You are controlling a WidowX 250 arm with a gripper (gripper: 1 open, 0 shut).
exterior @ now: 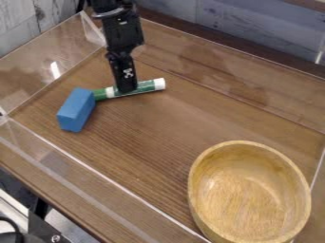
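My gripper point(125, 78) points down just over a green cylinder point(146, 84) with pale ends, which lies on the wooden table. The fingers are dark and small; they look close together, partly in front of the cylinder, and I cannot make out anything held between them. A blue block point(76, 108) lies on the table to the lower left, near the cylinder's left end.
A large tan round bowl point(249, 190) sits at the lower right. The middle and upper right of the table point(216, 85) are clear. The table's left edge runs along the lower left of the view.
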